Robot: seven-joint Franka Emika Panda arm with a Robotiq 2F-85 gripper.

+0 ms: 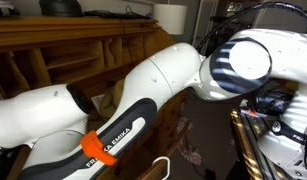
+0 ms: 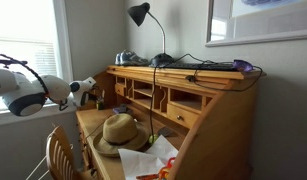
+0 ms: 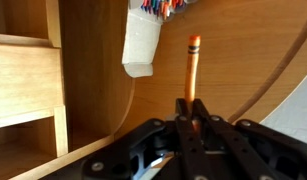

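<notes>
In the wrist view, my gripper is shut on a slim orange stick, perhaps a pencil or marker. The stick points up the frame, with a dark band close to its far end. Beyond that tip is a white box holding several thin coloured sticks like pencils; a gap shows between the held stick and the box. From the second exterior view, the arm reaches in from the left to the desk's far end, where the gripper is small and hard to make out.
The wooden desk's cubbies fill the wrist view's left side. On the desk lie a straw hat, white paper and something orange. A black lamp stands on top. A chair is in front.
</notes>
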